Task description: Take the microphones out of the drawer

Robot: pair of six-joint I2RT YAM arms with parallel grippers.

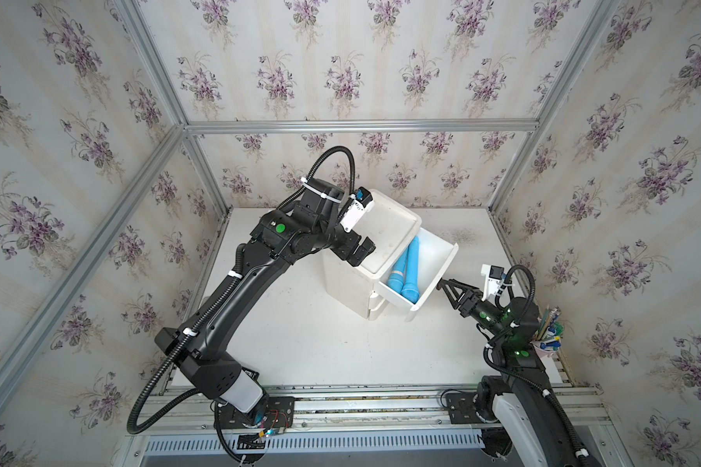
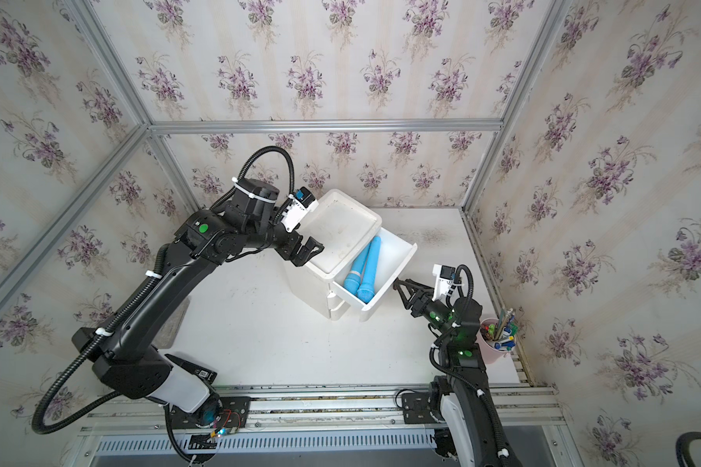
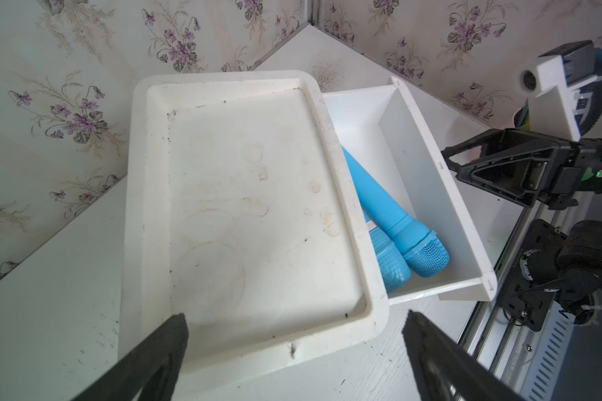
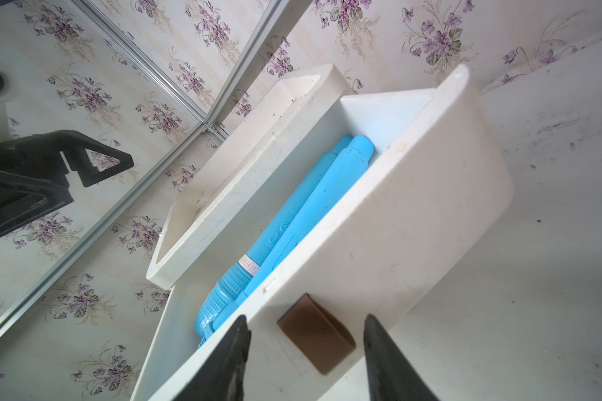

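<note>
Two light blue microphones [image 1: 410,268] lie side by side in the pulled-out white drawer [image 2: 395,249], whose brown handle [image 4: 315,332] on the outer side shows in the right wrist view. My left gripper [image 2: 301,247] hangs open above the front left of the unit's tray-like white top [image 3: 240,214], nothing between its fingers. My right gripper [image 2: 403,288] is beside the drawer's outer right wall, its fingers apart with the drawer's brown handle seen between them.
A pink cup of pens [image 2: 490,342] stands at the table's right edge behind the right arm. The table [image 2: 249,311] is mostly clear at the left and front of the drawer unit. A flat grey item [image 2: 169,323] lies at the left edge.
</note>
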